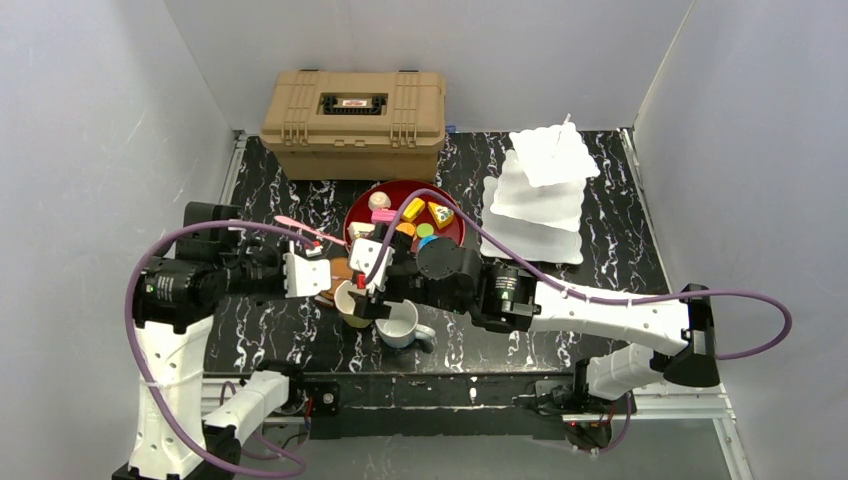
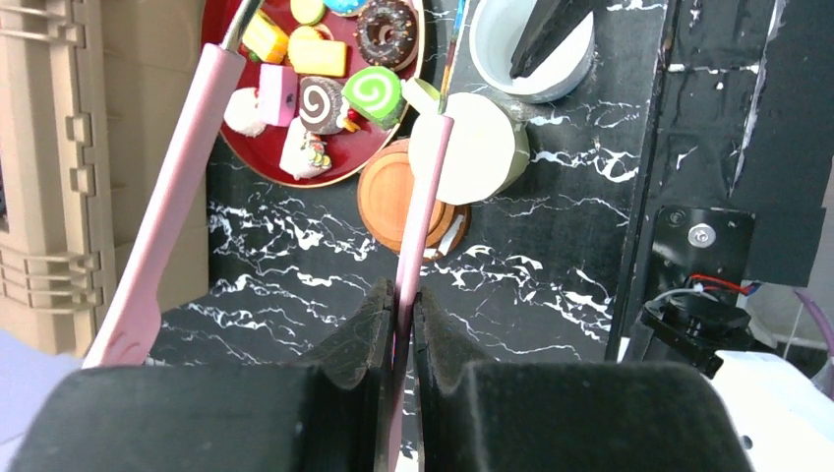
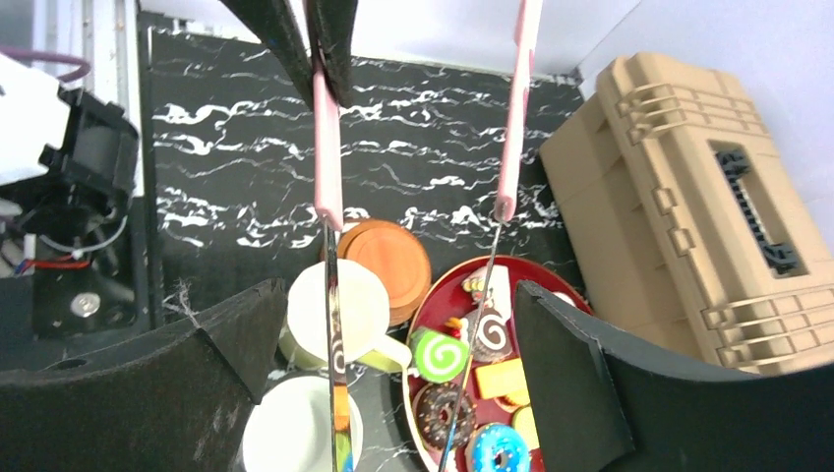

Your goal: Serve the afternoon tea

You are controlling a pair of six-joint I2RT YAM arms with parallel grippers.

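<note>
My left gripper is shut on a pink-handled utensil (image 2: 418, 216) with a thin metal end, reaching over the cream cup (image 2: 472, 157). A second pink-handled utensil (image 2: 177, 167) runs alongside; what supports it is unclear. My right gripper stands open above the cups, the metal shafts showing between or beyond its fingers. The white mug (image 1: 398, 330) is beside the cream cup. A red plate (image 2: 226, 147) holds several toy sweets. Wooden coasters (image 2: 384, 192) lie beside the cream cup.
A tan toolbox (image 1: 353, 135) stands at the back. Stacked white cloths or sheets (image 1: 535, 210) lie at the right. The dark marble table's front right is clear beneath the right arm.
</note>
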